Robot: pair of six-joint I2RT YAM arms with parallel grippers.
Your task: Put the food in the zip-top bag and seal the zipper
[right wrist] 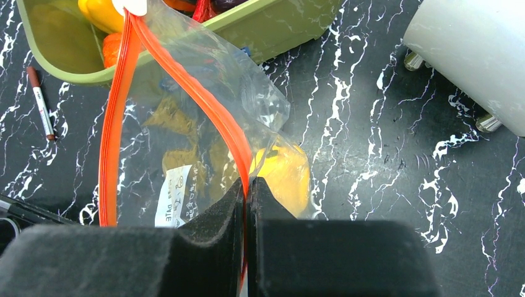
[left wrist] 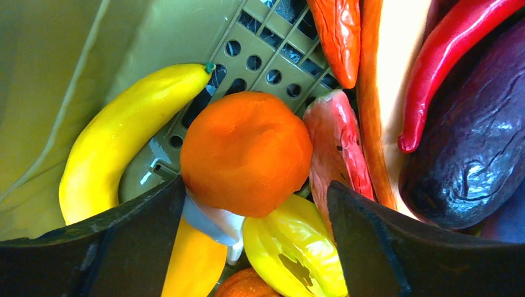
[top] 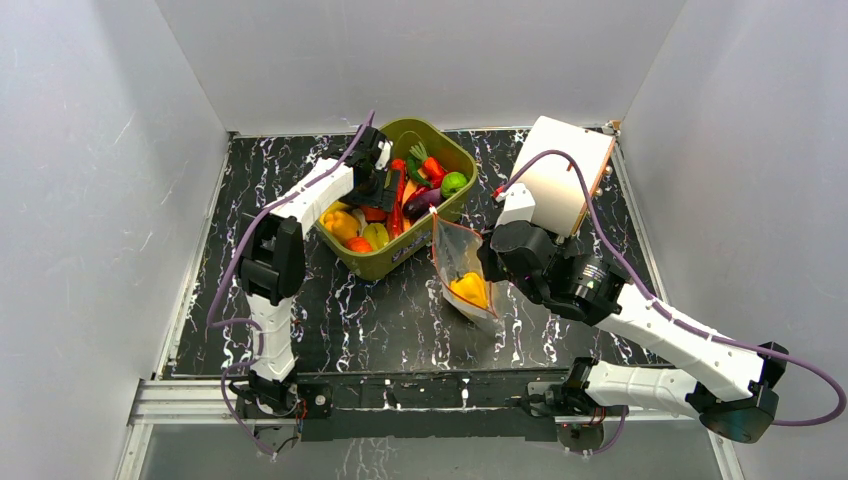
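Note:
My left gripper hangs open inside the green basket, its fingers either side of and below an orange round food, with a banana, a yellow starfruit, a watermelon slice and an eggplant around it. My right gripper is shut on the edge of the clear zip bag by its orange zipper strip, holding it upright beside the basket. A yellow pepper lies inside the bag.
A white rounded bin on short metal feet is at the back right. A marker lies on the counter. The counter in front of the basket, left of the bag, is clear except for the marker.

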